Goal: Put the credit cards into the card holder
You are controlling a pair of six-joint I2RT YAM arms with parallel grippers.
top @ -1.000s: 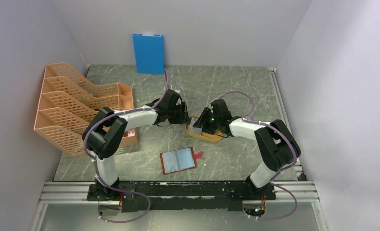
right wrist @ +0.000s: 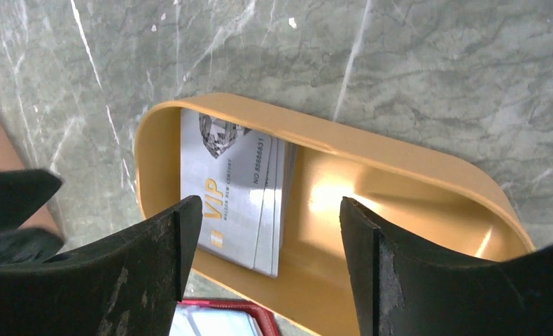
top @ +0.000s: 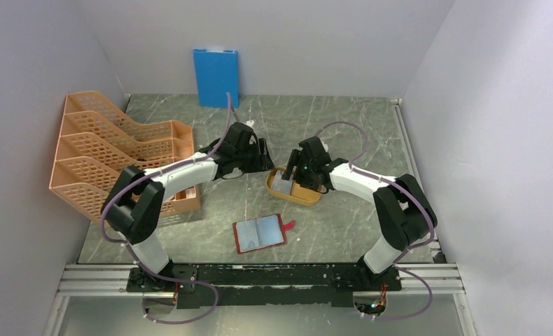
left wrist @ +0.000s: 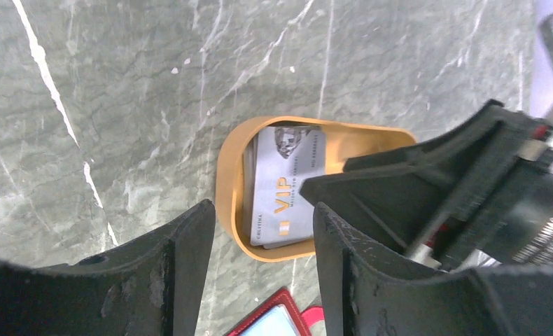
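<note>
Silver VIP cards (right wrist: 233, 185) stand stacked and leaning at the left end of an oval tan box (top: 303, 199). My right gripper is open above the box, its fingers apart on either side of the stack's right edge and nothing gripped. To the left of the box, my left gripper is also open and empty. In the left wrist view the right gripper covers part of the box. A red-edged card holder (top: 260, 233) lies spread open on the table, in front of the box.
An orange slotted rack (top: 92, 161) fills the left side. A blue panel (top: 216, 77) stands at the back. Beside the holder is a small red tab (top: 290, 225). Bare table lies to the right and behind the box.
My left gripper has drawn back to the left and rear. The right gripper has spread wider and lifted off the cards. The box has shifted slightly left since the earliest top view.
</note>
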